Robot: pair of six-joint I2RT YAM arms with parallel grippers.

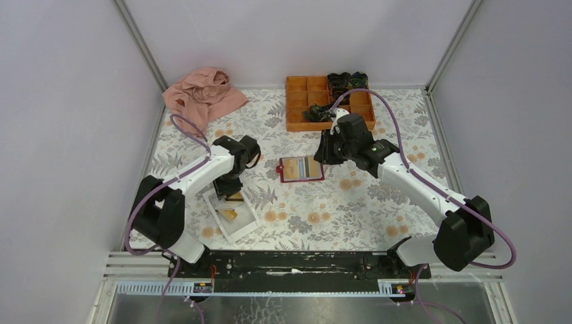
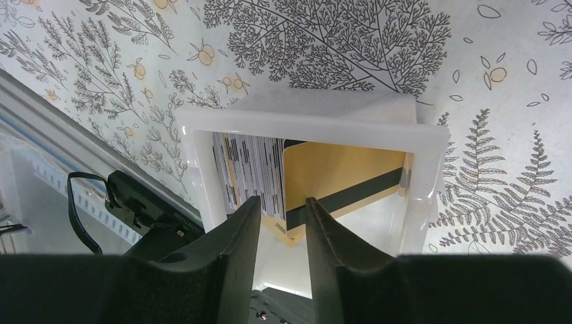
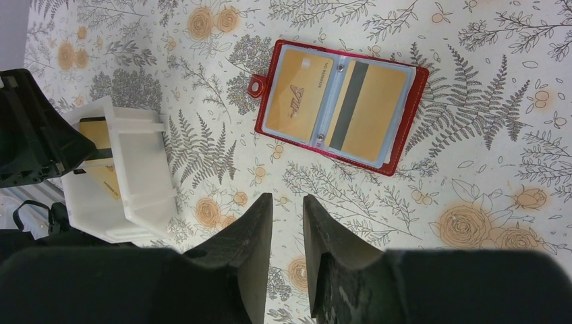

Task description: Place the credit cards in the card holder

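Observation:
My left gripper is over the white box (image 2: 425, 175) of cards, its fingertips a little apart above a gold card (image 2: 344, 169) with a black stripe and upright stacked cards (image 2: 246, 169). The red card holder (image 3: 419, 88) lies open at the table's centre, a gold card (image 3: 298, 88) in one clear sleeve and a gold card with a dark stripe (image 3: 371, 108) in the other. My right gripper hangs near it, slightly open, with nothing seen between its fingers.
An orange compartment tray (image 1: 297, 101) holding dark items stands at the back, and a pink cloth (image 1: 195, 94) lies at the back left. The patterned table is clear around the holder and to its right.

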